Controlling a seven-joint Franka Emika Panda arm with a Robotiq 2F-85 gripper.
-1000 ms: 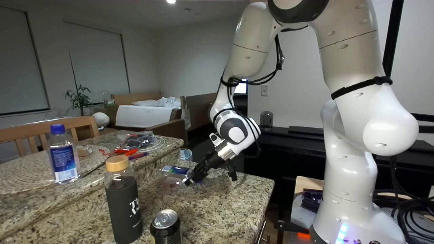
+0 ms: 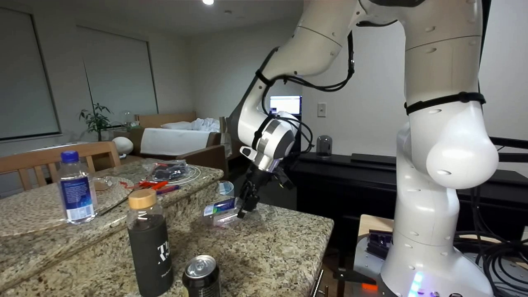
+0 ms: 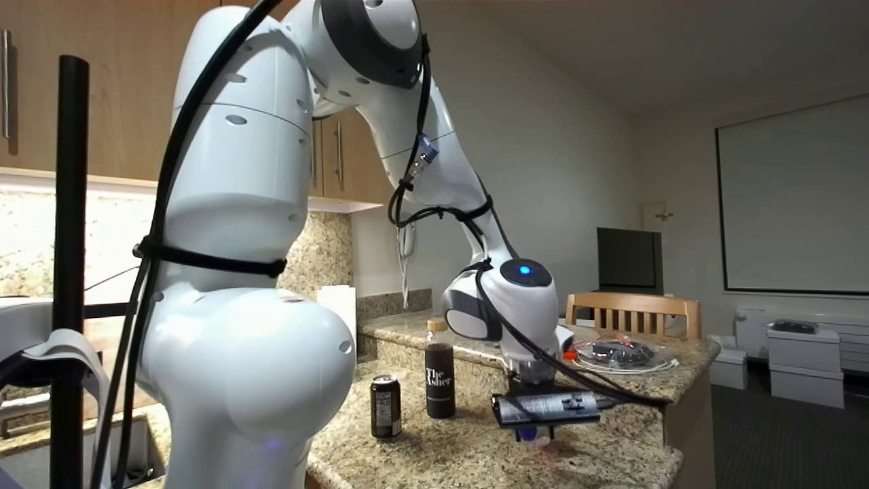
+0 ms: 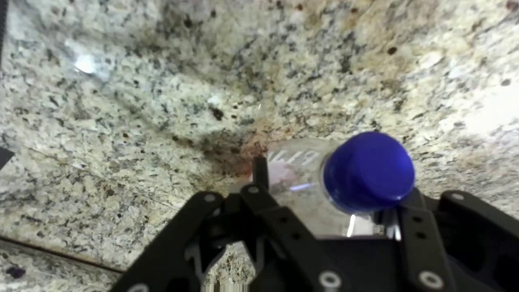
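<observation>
A clear plastic bottle (image 2: 221, 218) with a blue and green label lies on its side low over the lower granite counter; whether it touches the stone I cannot tell. Its blue cap (image 4: 369, 170) faces the camera in the wrist view, toward the right finger. My gripper is shut on this bottle near the cap end, one black finger (image 4: 260, 175) on the left of the clear body. Exterior view 2 shows the gripper (image 3: 533, 435) pointing down with the cap between its fingers; most of the bottle is hidden there.
A dark bottle with a wooden lid (image 2: 149, 247) and a black can (image 2: 201, 277) stand nearer on the counter. Another blue-capped water bottle (image 2: 76, 190) stands on the raised ledge, with bagged cables (image 2: 173, 171) farther along. The counter's right part is clear.
My gripper has swung from a slant to more nearly upright, and the wrist has moved left and up in exterior view 1. The lying bottle has shifted slightly right and turned.
</observation>
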